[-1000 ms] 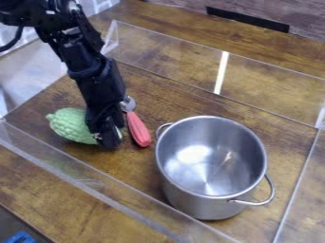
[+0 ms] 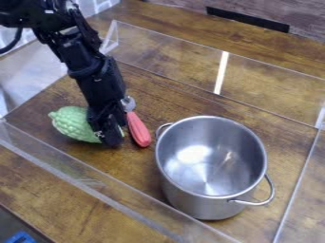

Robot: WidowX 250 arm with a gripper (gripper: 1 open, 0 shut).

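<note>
My black gripper (image 2: 112,127) reaches down from the upper left onto a pale green, bumpy oblong object (image 2: 71,123) at the left of the table and is shut on it, its fingertips partly hidden against it. A red elongated object (image 2: 139,131) lies just right of my gripper. To the right stands a large steel pot (image 2: 210,152) with side handles, upright and empty inside.
The wooden table (image 2: 178,57) is clear behind the pot and toward the back. Clear panel edges run along the left, front and right. A small blue item (image 2: 18,233) shows at the bottom-left corner.
</note>
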